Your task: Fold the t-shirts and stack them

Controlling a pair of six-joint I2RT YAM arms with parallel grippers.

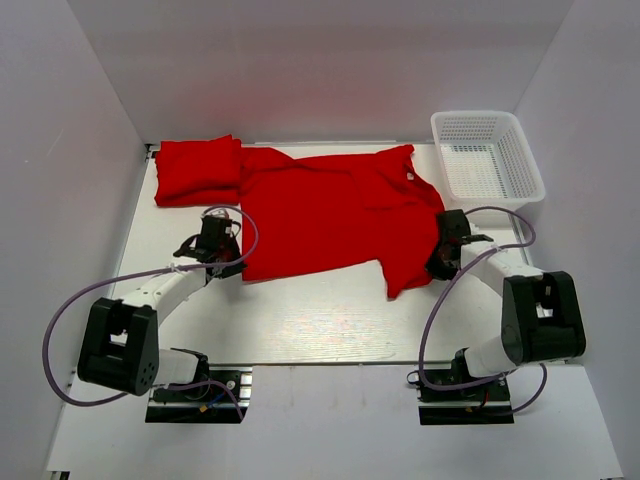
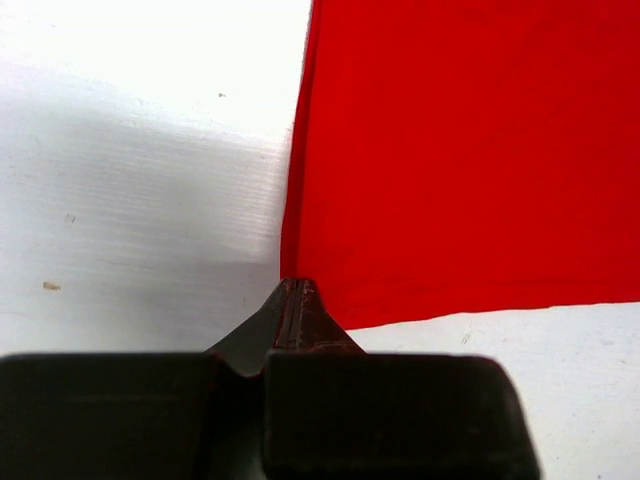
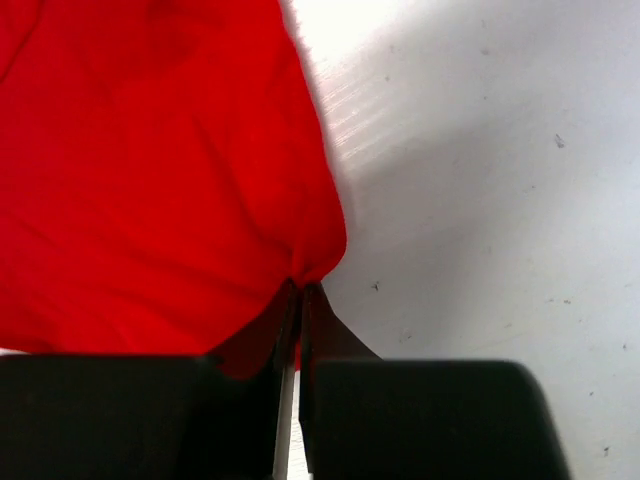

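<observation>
A red t-shirt [image 1: 320, 220] lies spread flat across the table, its sleeve toward the front right. A folded red bundle [image 1: 197, 172] lies at the back left, touching it. My left gripper is shut at the shirt's front left corner, the fabric edge at its fingertips. My right gripper is shut on the shirt's right edge, where the cloth gathers and creases into the fingertips.
A white plastic basket [image 1: 488, 120] stands at the back right, close to the shirt. The front strip of the white table [image 1: 310, 325] is clear.
</observation>
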